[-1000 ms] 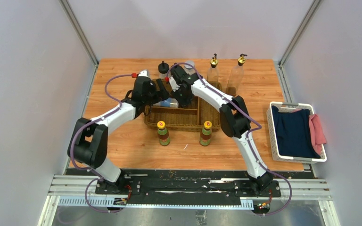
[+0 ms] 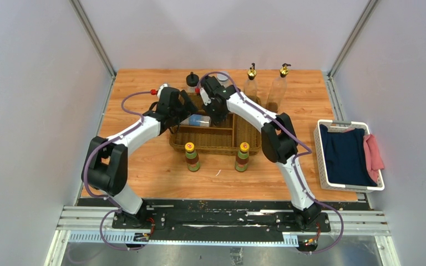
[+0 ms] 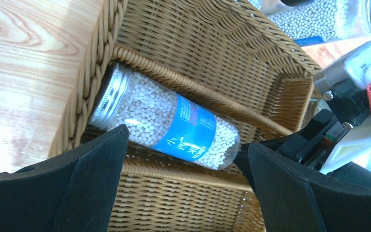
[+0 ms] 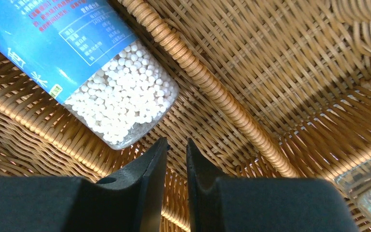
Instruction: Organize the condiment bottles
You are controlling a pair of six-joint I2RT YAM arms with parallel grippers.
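A clear jar of white beads with a blue label (image 2: pixel 198 121) (image 3: pixel 164 116) (image 4: pixel 63 48) lies on its side in a narrow middle compartment of the wicker basket (image 2: pixel 199 148) (image 3: pixel 92 58). My left gripper (image 2: pixel 183 108) stands open above it, the jar seen between its fingers. My right gripper (image 2: pixel 216 113) is over the basket beside the jar's bottom end, its fingers close together with a narrow gap; nothing shows between them. Two green bottles with yellow caps (image 2: pixel 192 157) (image 2: pixel 242 157) stand in front of the basket.
Behind the basket stand a black-topped bottle (image 2: pixel 192 80), a jar (image 2: pixel 222 76) and two gold-pump bottles (image 2: pixel 249 86) (image 2: pixel 276 91). A white laundry basket with cloths (image 2: pixel 346 155) is at the right. The table's left and front areas are largely clear.
My left gripper has shifted slightly, and my right arm has moved very slightly. The jar and bottles look unchanged.
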